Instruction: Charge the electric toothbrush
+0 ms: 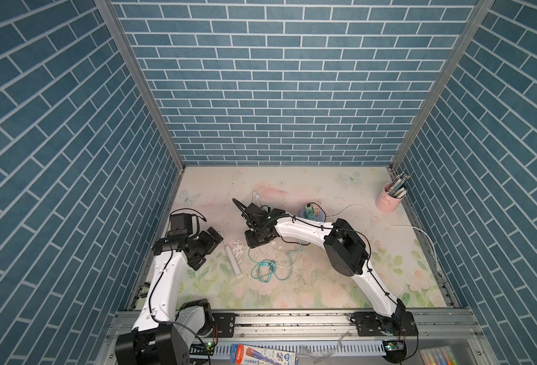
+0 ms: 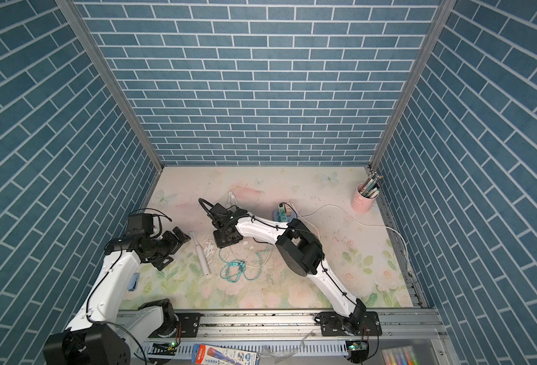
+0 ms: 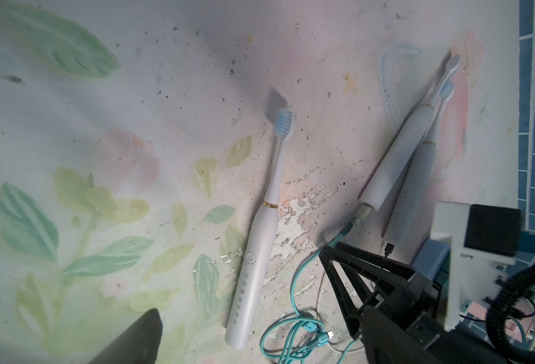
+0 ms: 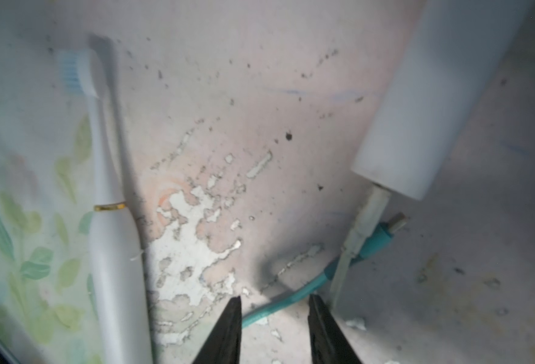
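Note:
A lone silver-white toothbrush (image 3: 256, 267) lies on the table in front of my left gripper, which stands open and empty. Two more toothbrushes lie side by side: a white one (image 3: 397, 160) and a greyish one (image 3: 411, 188) with a black plug (image 3: 389, 248) at its base. In the right wrist view, a white plug (image 4: 367, 221) sits at the base of the white toothbrush (image 4: 446, 91). A teal cable (image 4: 285, 301) with a bare metal tip lies under that plug. My right gripper is part open over the teal cable, its fingers not closed on it.
Coiled teal cable (image 1: 264, 270) lies nearer the front. A charging block (image 1: 311, 211) stands behind the right forearm, and a pink pen cup (image 1: 388, 199) is at the back right. A long white cable (image 1: 365, 211) runs to the right edge.

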